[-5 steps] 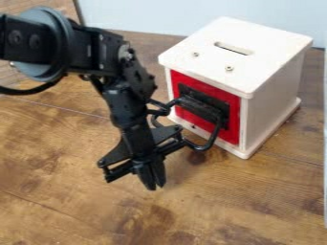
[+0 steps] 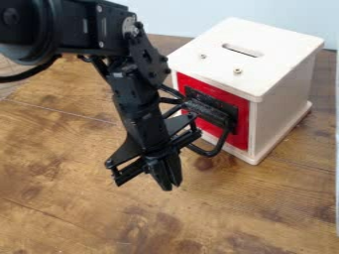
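A black robot arm reaches down from the upper left to its gripper [image 2: 165, 171], which points at the wooden floor with its fingers together and nothing visible between them. Behind it stands a white wooden box [image 2: 281, 114] with a slot and two small knobs or screws on top and a red front panel [image 2: 236, 138] carrying a black fitting. A black U-shaped handle sticks out in front of that panel, beside the arm.
The wooden surface [image 2: 93, 213] is clear in the foreground and at the left. A pale wall [image 2: 159, 15] runs along the back.
Since about a second ago the gripper has shifted slightly to the right and up, toward the box. The box has not moved.
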